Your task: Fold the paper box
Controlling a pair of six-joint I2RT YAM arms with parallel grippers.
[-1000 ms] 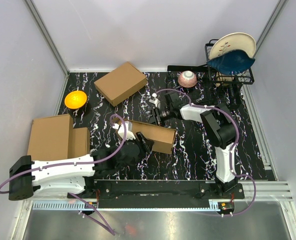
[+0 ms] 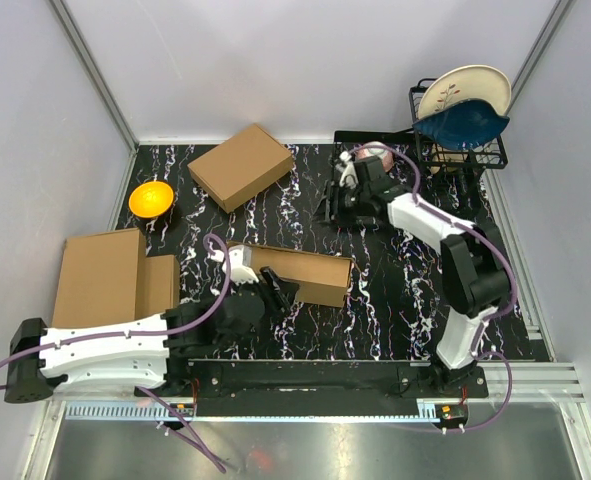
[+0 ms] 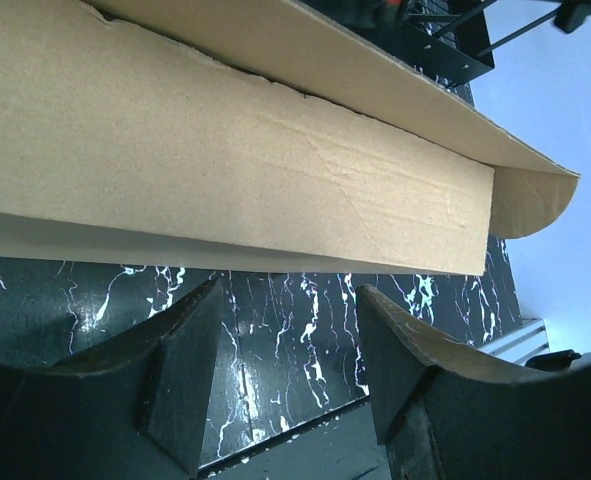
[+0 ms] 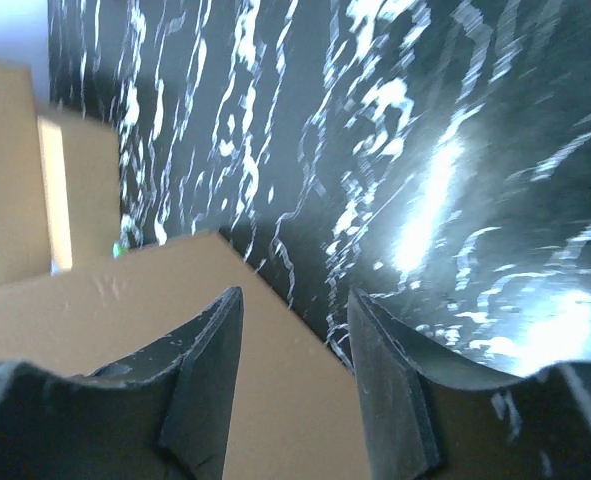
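Note:
The paper box [image 2: 321, 292] stands partly folded at the table's centre, a long cardboard panel [image 2: 300, 266] along its upper side. Just off its front left side, my left gripper [image 2: 287, 288] is open. The left wrist view has the box's cardboard wall [image 3: 235, 170] above the left fingertips [image 3: 207, 300], with only dark table between them and a curled end flap [image 3: 530, 200] at right. My right gripper [image 2: 325, 210] is behind the box, apart from it. Its fingers [image 4: 225, 330] are open in the right wrist view, with nothing gripped; a brown cardboard surface [image 4: 285, 370] lies beneath.
A closed box [image 2: 241, 167] lies at the back left, an orange bowl [image 2: 151, 199] near it. More cardboard [image 2: 100, 280] sits at the left edge. A dish rack [image 2: 465, 155] and a pink bowl [image 2: 373, 152] stand at the back right. Table to the box's right is clear.
My right gripper has moved back and up, away from the box's rear edge. The left arm has drawn slightly left. The box has shifted very little.

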